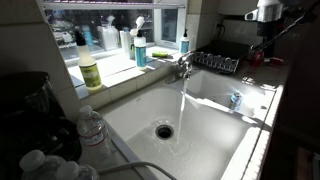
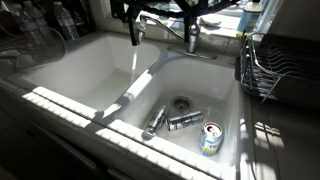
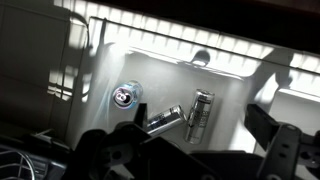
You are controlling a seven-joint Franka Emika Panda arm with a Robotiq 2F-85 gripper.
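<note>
My gripper is open above the sink, its black fingers (image 3: 262, 122) spread wide with nothing gripped between them. Below, in the sink basin (image 2: 222, 100), one blue and white can (image 2: 210, 138) stands upright. Two silver cans lie on their sides close by: one can (image 2: 185, 121) near the drain, the other can (image 2: 155, 120) to its left. From the wrist, the upright can (image 3: 126, 95) appears left of both lying cans (image 3: 199, 115), which sit low between the fingers. In exterior view 1 only a blue can (image 1: 235, 101) shows clearly in the far basin.
Water runs from the faucet (image 1: 184, 66) into the other basin (image 1: 150, 110). A dish rack (image 2: 280, 65) stands right of the sink. Bottles line the windowsill, including a yellow-labelled bottle (image 1: 88, 68). Plastic water bottles (image 1: 93, 130) stand on the near counter.
</note>
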